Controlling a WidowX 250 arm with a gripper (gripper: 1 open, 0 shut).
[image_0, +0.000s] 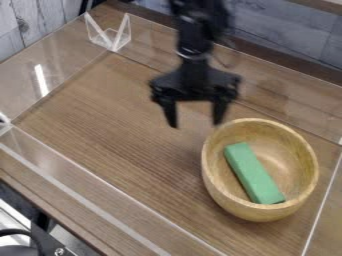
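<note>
The dark robot gripper (195, 115) hangs over the upper middle of the wooden table, blurred, above and to the left of a wooden bowl (294, 153). Its fingers point down and look spread apart, with nothing visible between them. A green block (250, 173) lies inside the bowl at the lower right.
The left and middle of the table (100, 150) are clear. A white wire-like object (110, 35) stands at the top left edge. A cable (20, 242) shows in the bottom left corner.
</note>
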